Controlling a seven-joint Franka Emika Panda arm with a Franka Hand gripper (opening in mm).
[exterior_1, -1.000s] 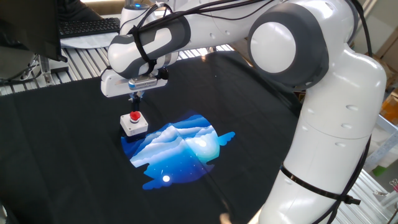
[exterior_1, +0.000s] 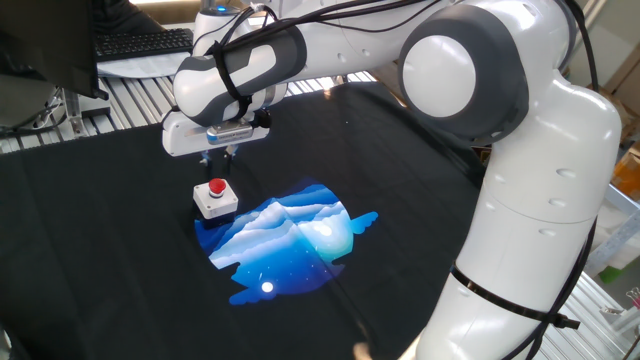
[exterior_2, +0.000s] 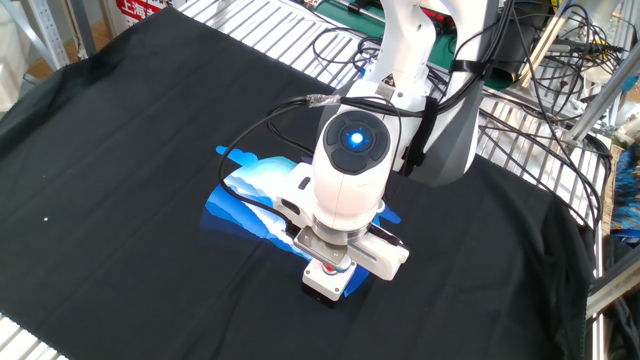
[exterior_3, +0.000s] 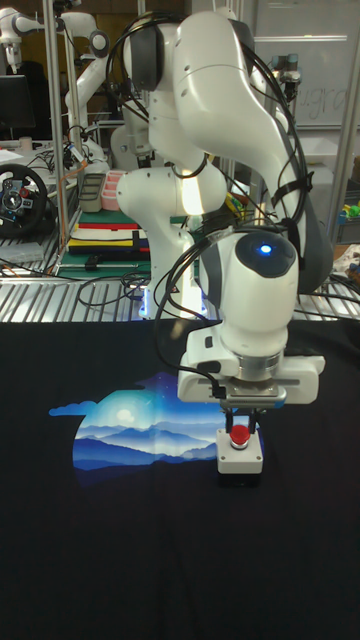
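A small white box with a red push button (exterior_1: 217, 187) on top stands on the black cloth, at the edge of a printed blue picture. Just above and behind it in exterior view 1 is my gripper (exterior_1: 218, 159), its two dark fingers spread apart with nothing between them. From the front, in exterior view 3, the fingers appear to either side of the red button (exterior_3: 241, 435). The gripper's body covers part of the button box (exterior_2: 322, 282) in exterior view 2 and hides the fingers there.
The blue mountain picture (exterior_1: 290, 245) lies flat beside the box. Around it the black cloth (exterior_3: 107, 555) is mostly bare. A keyboard (exterior_1: 140, 44) and monitor (exterior_1: 45, 50) stand past the cloth's edge in exterior view 1. Loose cables (exterior_2: 350, 45) lie near the arm's base.
The gripper's fingers were together above the button about a second ago and are now spread apart. The arm and the button box have not visibly moved.
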